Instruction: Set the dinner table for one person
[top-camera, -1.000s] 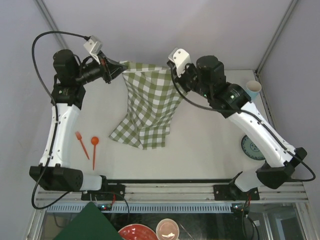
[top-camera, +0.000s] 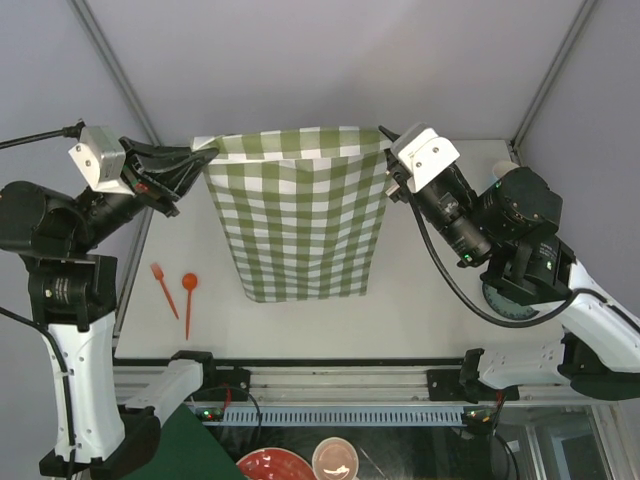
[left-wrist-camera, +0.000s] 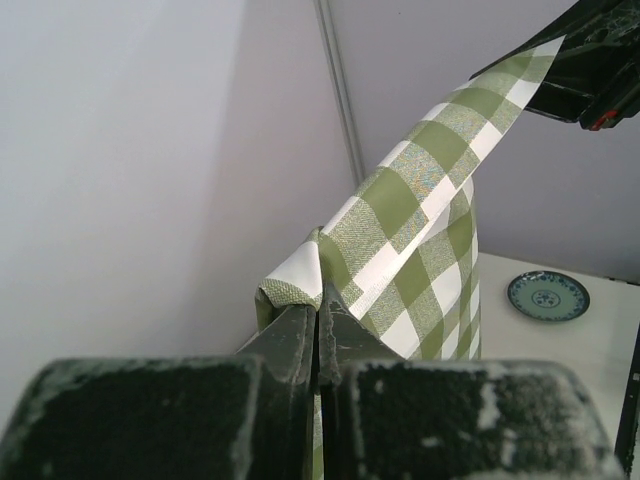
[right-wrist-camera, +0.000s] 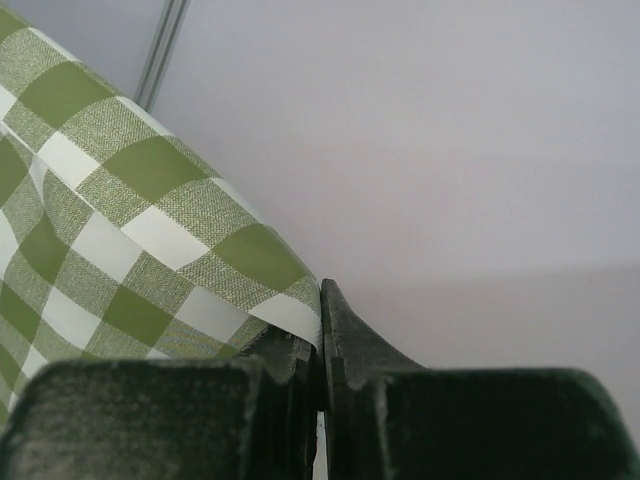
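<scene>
A green and white checked cloth (top-camera: 295, 215) hangs stretched between my two grippers, its far edge raised and its lower part hanging toward the table. At its left corner my left gripper (top-camera: 212, 155) is shut on the cloth; the left wrist view shows the folded corner (left-wrist-camera: 292, 280) pinched at the fingertips. The right gripper (top-camera: 384, 140) is shut on the other corner, and the cloth (right-wrist-camera: 150, 200) runs up and left from its fingertips in the right wrist view. An orange fork (top-camera: 164, 288) and an orange spoon (top-camera: 189, 300) lie on the table at left.
On the white table (top-camera: 430, 320), a blue-patterned plate (left-wrist-camera: 548, 296) lies at right, partly hidden by the right arm from above. A cup (top-camera: 504, 169) stands at the back right. Beyond the front edge are a red dish (top-camera: 275, 464) and a pinkish cup (top-camera: 335, 458).
Both grippers have moved apart and appear raised, drawing the cloth's far edge taut.
</scene>
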